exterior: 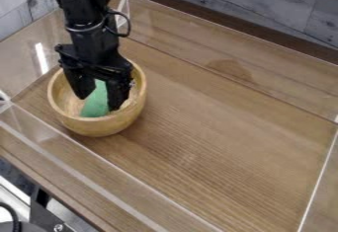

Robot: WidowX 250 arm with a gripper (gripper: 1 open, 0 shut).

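My black gripper (pixel 95 84) reaches down from the top left into a round wooden bowl (pixel 99 124) at the left of the camera view, its fingers apart. Inside the bowl lies a green object (pixel 94 104), between and just below the fingertips and partly hidden by them. I cannot tell whether the fingers touch it.
The bowl stands near the left edge of a wide wooden table (pixel 218 147), whose middle and right are bare. A grey plank surface lies beyond the table at the top right, and dark space shows at the lower left corner.
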